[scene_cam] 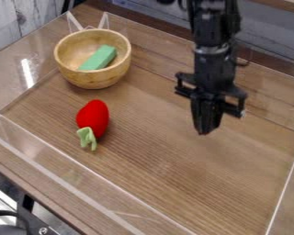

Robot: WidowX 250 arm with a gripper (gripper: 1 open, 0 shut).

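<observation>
My gripper (206,127) hangs over the middle right of the wooden table, pointing down, shut with nothing showing between its fingers. A light wooden bowl (76,66) stands at the back left with a green block (103,54) inside it. A red object with a pale green end (93,120), like a strawberry or radish, lies on the table at the left, apart from the bowl and the gripper.
The table (150,184) is clear in the front and on the right. Raised edges border it at the back and sides.
</observation>
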